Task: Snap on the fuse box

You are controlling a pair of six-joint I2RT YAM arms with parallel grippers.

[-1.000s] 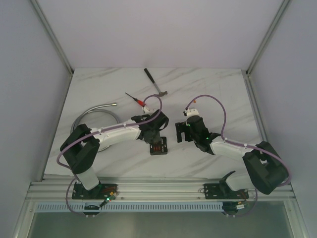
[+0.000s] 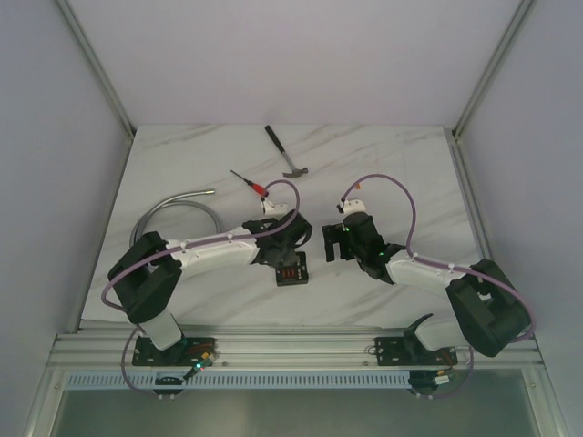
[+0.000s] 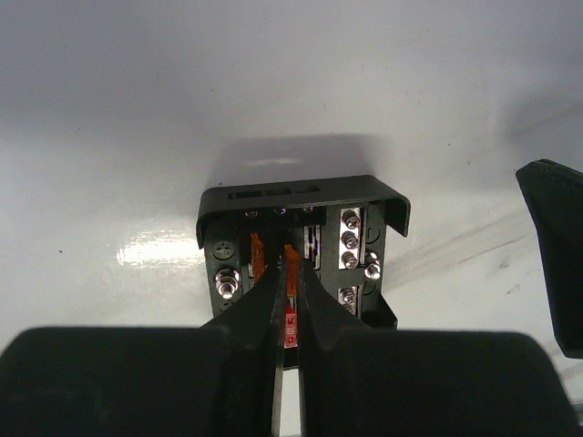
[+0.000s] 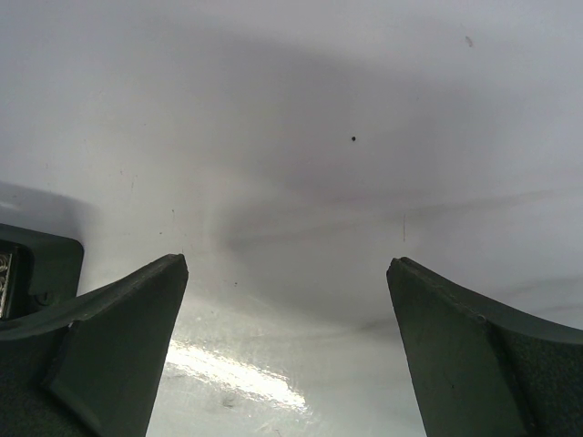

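The black fuse box [image 2: 292, 278] lies on the white table. In the left wrist view its body [image 3: 383, 205] shows terminal screws, orange pieces and a red piece. My left gripper is over it, fingertips together at an orange piece [image 3: 291, 266]; what exactly is between them is hard to see. My right gripper is open to the right of the box, whose corner [image 4: 50, 269] shows at the left of the right wrist view.
Behind lie a hammer [image 2: 292, 171], a screwdriver [image 2: 255, 188] and a small orange item [image 2: 358, 187]. A grey hose [image 2: 141, 218] curls at the left. The right of the table is mostly clear.
The left arm has shifted very slightly over the fuse box. The right arm has not moved.
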